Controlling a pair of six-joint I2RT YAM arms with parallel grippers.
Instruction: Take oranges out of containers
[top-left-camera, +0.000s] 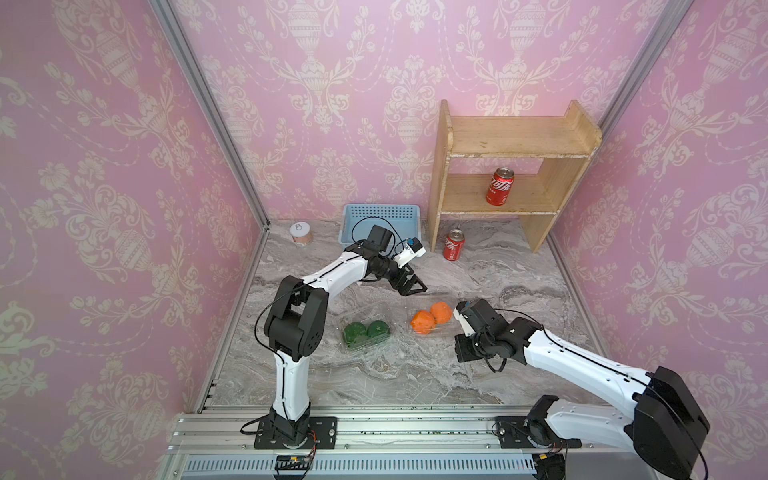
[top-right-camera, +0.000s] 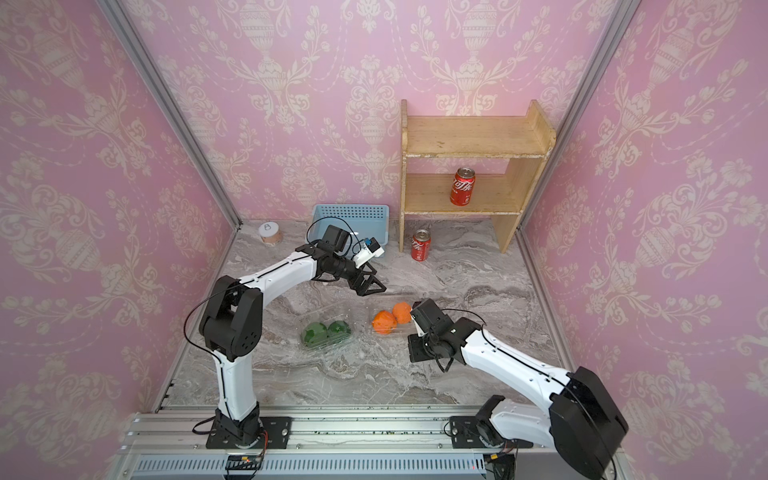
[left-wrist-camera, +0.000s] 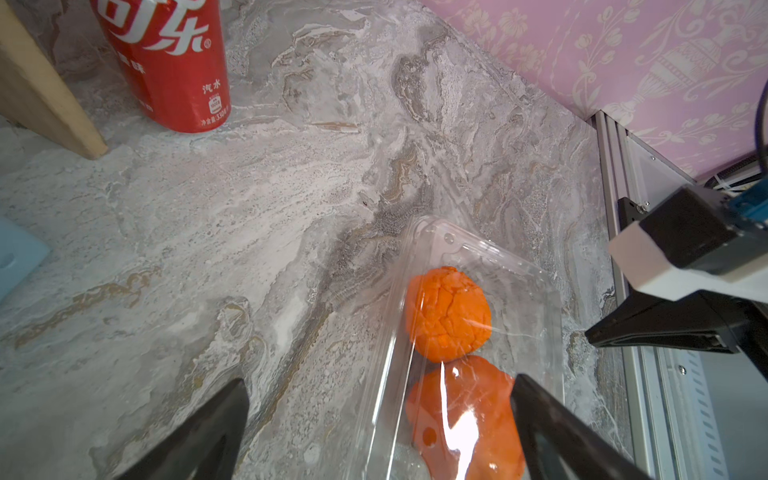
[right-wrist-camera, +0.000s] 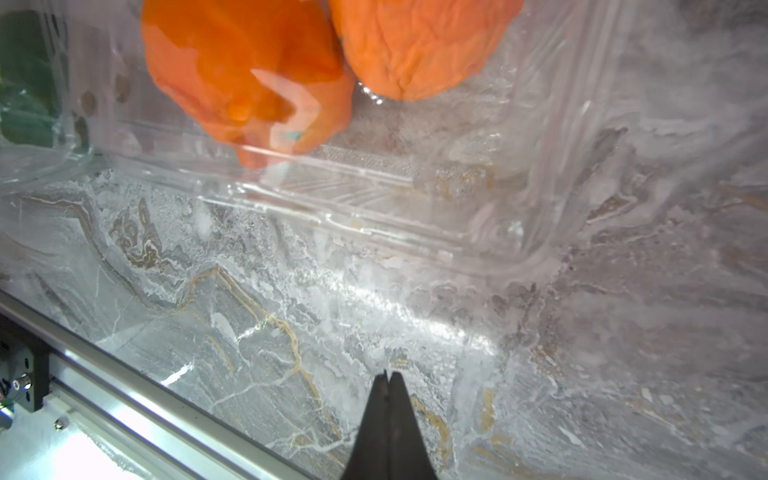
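Two oranges (top-left-camera: 422, 322) (left-wrist-camera: 448, 313) sit in a clear plastic container (left-wrist-camera: 520, 320) at the middle of the table. My left gripper (top-left-camera: 412, 284) hangs open behind and above it, nothing between its fingers. My right gripper is shut, nothing between its fingertips, just beside the orange container on its right side. A second clear container with green fruits (top-left-camera: 356, 333) lies to the left.
A blue basket (top-left-camera: 381, 212) and a small tin (top-left-camera: 301, 233) stand at the back. A wooden shelf (top-left-camera: 524, 144) holds a cola can (top-left-camera: 500, 186); another can (top-left-camera: 453, 245) stands below. The front table is clear.
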